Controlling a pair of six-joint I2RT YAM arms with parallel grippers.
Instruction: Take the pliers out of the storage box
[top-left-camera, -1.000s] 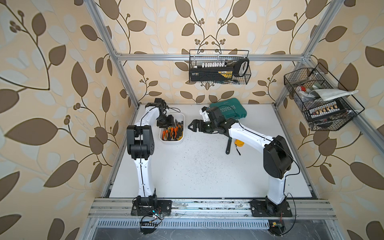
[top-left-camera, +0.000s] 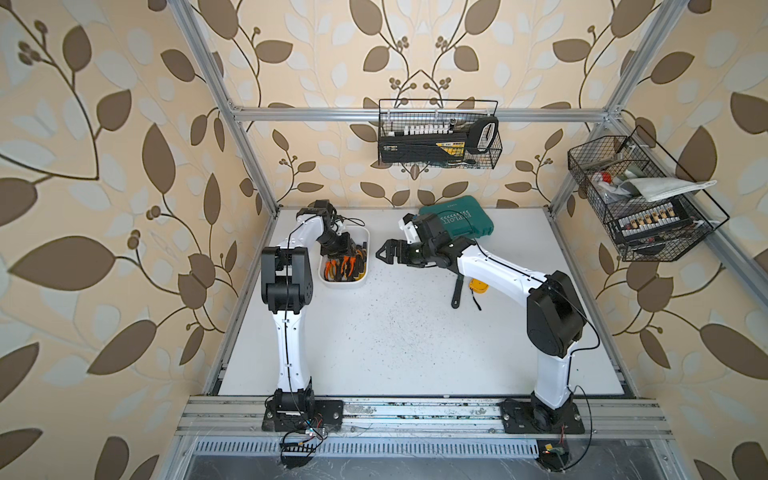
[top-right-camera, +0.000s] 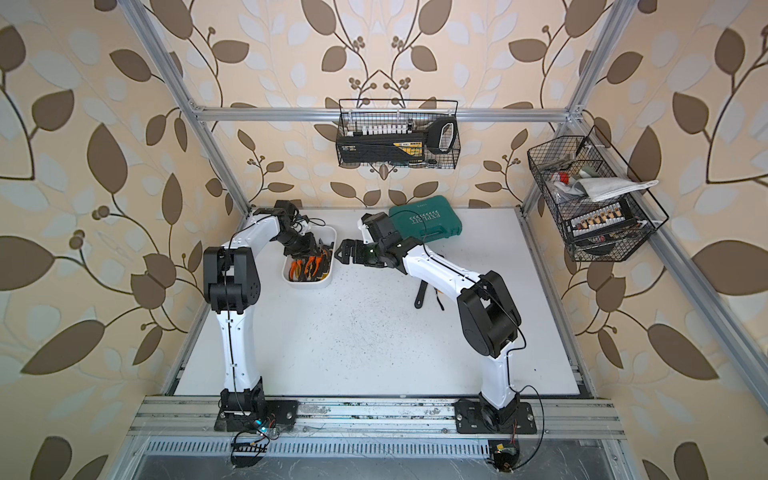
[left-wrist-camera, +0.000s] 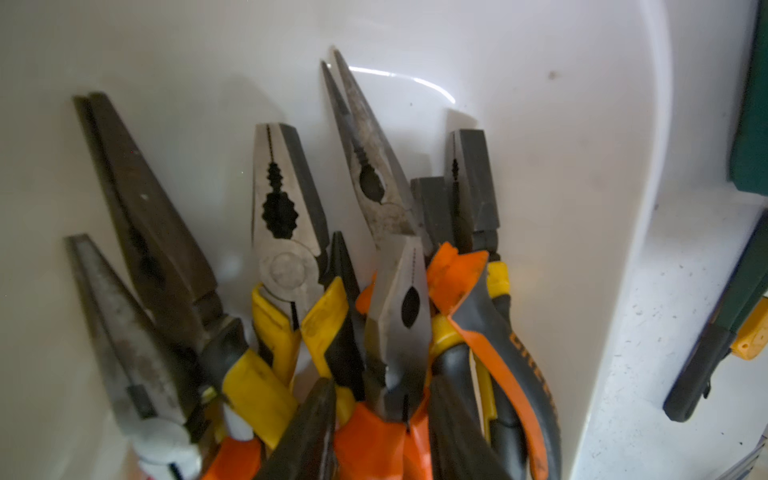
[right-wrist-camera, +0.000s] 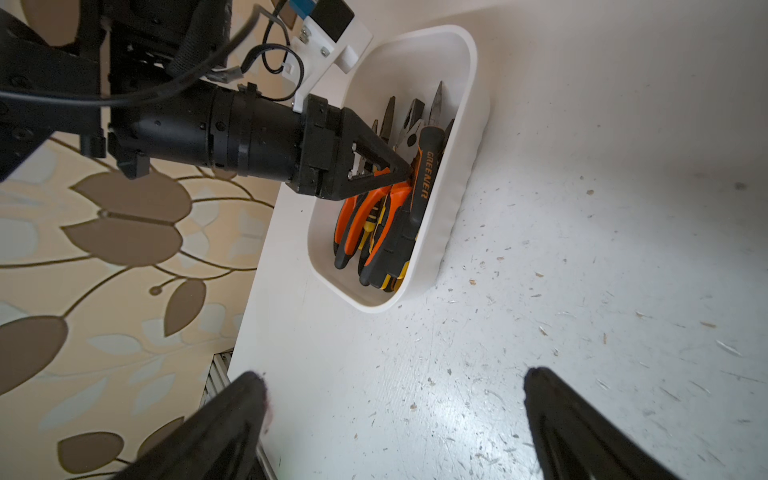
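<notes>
Several pliers with orange, yellow and black handles lie crowded in the white storage box (top-left-camera: 365, 272) at the left of the table. My left gripper reaches down into the box, its fingers apart on either side of a pair of orange-handled pliers (left-wrist-camera: 398, 336). Whether the fingers touch those handles cannot be told. To the right of them rest pliers with an orange and grey handle (left-wrist-camera: 512, 376); yellow-handled pliers (left-wrist-camera: 289, 232) lie to the left. Outside the box, to its right, my right gripper hangs open and empty above the table.
A green case (top-left-camera: 460, 216) lies at the back of the table. Beneath the right arm are a dark-handled tool (top-left-camera: 457, 292) and a yellow item (top-left-camera: 478, 285). The front middle of the table is bare apart from small shavings.
The left arm has shifted slightly to the right, and its gripper sits a little farther right over the pliers. The right arm and the box look unmoved.
</notes>
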